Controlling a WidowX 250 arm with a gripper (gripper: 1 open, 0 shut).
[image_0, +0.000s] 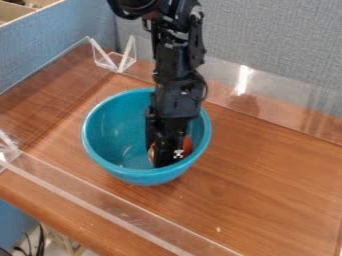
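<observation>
A teal bowl stands on the wooden table, left of the middle. My black gripper reaches down inside the bowl's right side, near its wall. A reddish-orange object is down there, mostly hidden by the gripper. The fingers are mostly hidden, so the exact hold on it is hard to see, but the fingers look closed around it.
Bare wooden table lies free to the right. Grey partition walls border the back and left, with white plastic brackets at the back left. A clear strip runs along the front left edge.
</observation>
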